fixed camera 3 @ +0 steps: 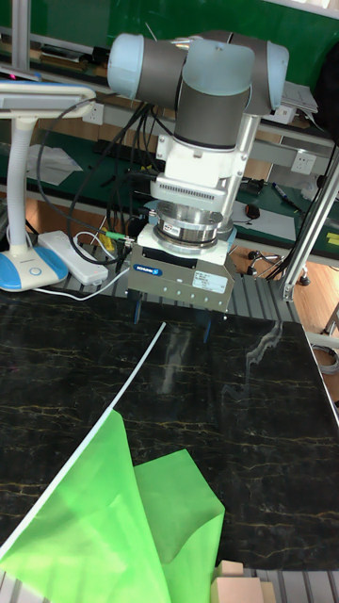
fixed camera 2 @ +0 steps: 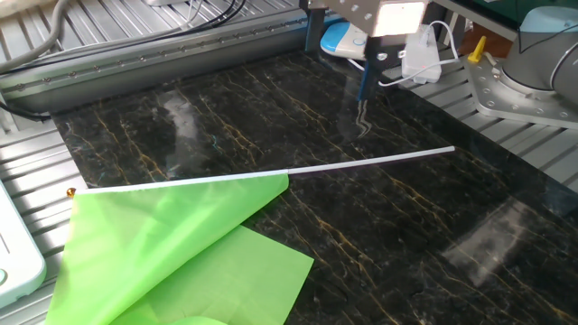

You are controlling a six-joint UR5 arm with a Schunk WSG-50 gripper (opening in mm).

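Note:
A green flag (fixed camera 2: 172, 244) lies partly folded on the black marbled board. Its thin white pole (fixed camera 2: 370, 163) stretches bare to the right in exterior view 2. In exterior view 3 the flag cloth (fixed camera 3: 95, 513) is at the lower left, and the pole (fixed camera 3: 136, 372) runs up toward the arm. My gripper (fixed camera 3: 172, 318) hangs above the board's far part, near the pole's bare end, its two dark fingers wide apart. Nothing shows between them. Exterior view 2 cuts off most of the gripper; one dark finger (fixed camera 2: 367, 83) points down beyond the pole.
A blue-and-white lamp base (fixed camera 3: 30, 268) and a white power strip (fixed camera 3: 72, 255) with cables stand behind the board. Wooden blocks (fixed camera 3: 241, 588) sit at the near edge. A pale green case (fixed camera 2: 16, 244) lies at the left. The board's right side (fixed camera 3: 281, 432) is clear.

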